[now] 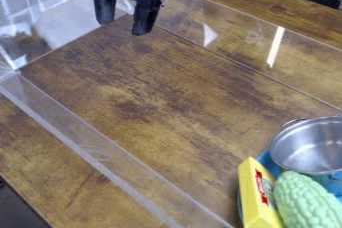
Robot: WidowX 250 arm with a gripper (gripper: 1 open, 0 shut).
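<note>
My black gripper (123, 8) hangs open at the top left, over the back corner of a wooden surface (154, 102), with nothing between its fingers. In the bottom right corner a steel pot (310, 144), a yellow box (258, 197) and a pale green lumpy vegetable-like object (305, 200) sit close together, partly on something blue.
Clear plastic walls (94, 158) border the wooden work area on the near left and along the back. The middle of the surface is bare, with free room between my gripper and the cluster of objects at the lower right.
</note>
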